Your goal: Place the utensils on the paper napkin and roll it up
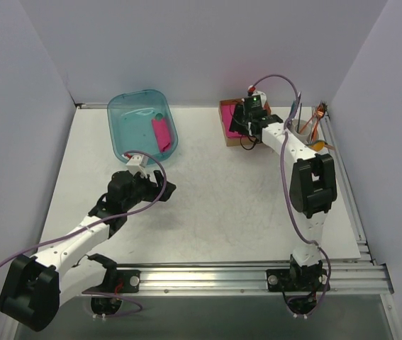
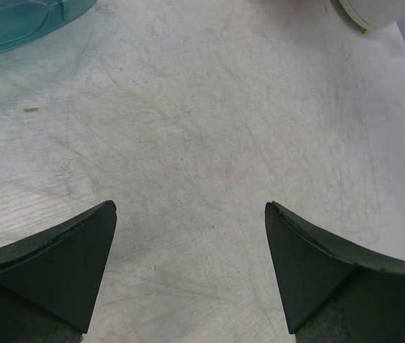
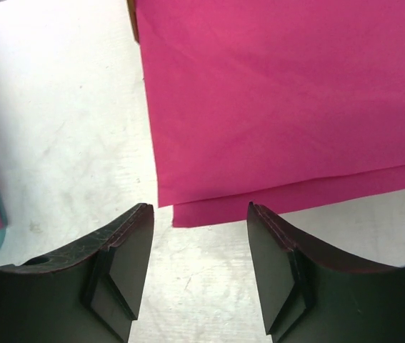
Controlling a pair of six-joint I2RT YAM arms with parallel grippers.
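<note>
Pink paper napkins (image 1: 230, 119) lie in a shallow brown box (image 1: 222, 129) at the back of the table. My right gripper is over the box's right part, its fingers parted. In the right wrist view, the edge of a pink napkin (image 3: 273, 107) crosses just beyond and between the fingertips; whether they touch it I cannot tell. The utensils (image 1: 318, 113), some orange-handled, stand in a holder (image 1: 301, 129) at the back right. Over bare table on the left, my left gripper is open and empty.
A teal tray (image 1: 115, 117) at the back left holds a folded pink napkin (image 1: 161, 134). The middle and front of the table (image 1: 222, 205) are clear. Cables loop along both arms.
</note>
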